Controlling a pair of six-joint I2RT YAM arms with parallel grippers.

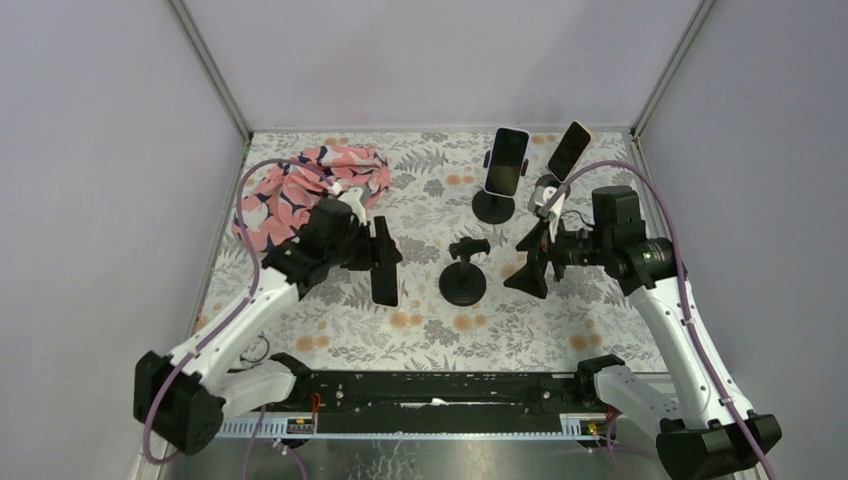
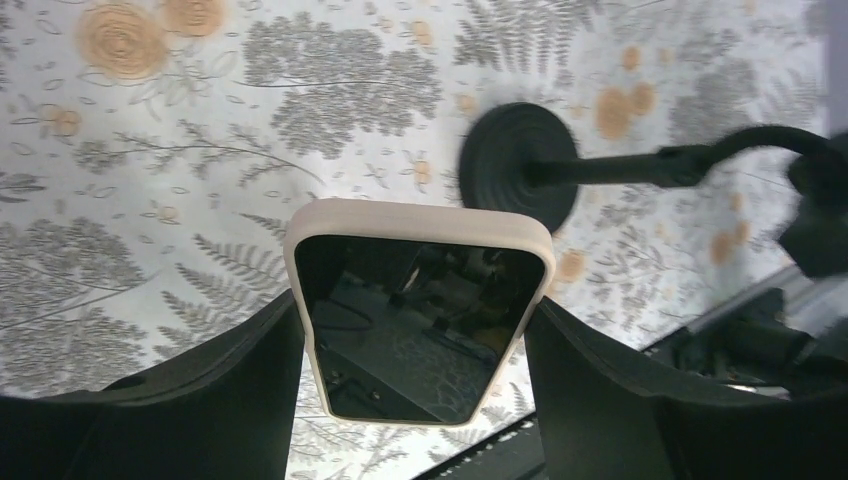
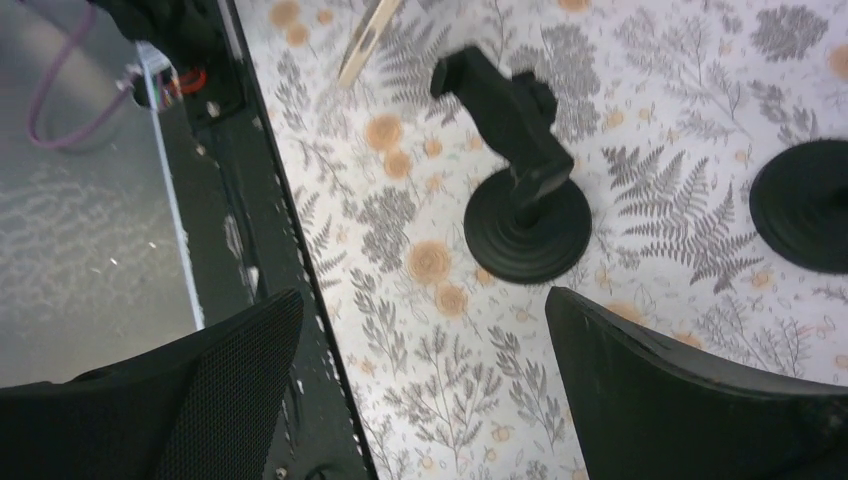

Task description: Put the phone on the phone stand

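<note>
A phone with a pale rim [image 1: 384, 285] [image 2: 423, 326] is gripped at its sides by my left gripper [image 1: 375, 240], lifted off the patterned table. Just to its right in the top view stands the empty black phone stand [image 1: 462, 285] [image 3: 525, 225], its cradle on a short post above a round base. My right gripper [image 1: 530, 260] hangs open, right of that stand, with nothing between its fingers.
Two stands holding phones [image 1: 507, 160] [image 1: 569, 150] are at the back right. A pink patterned cloth [image 1: 285, 190] lies at the back left. The front of the table [image 1: 530, 345] is mostly clear.
</note>
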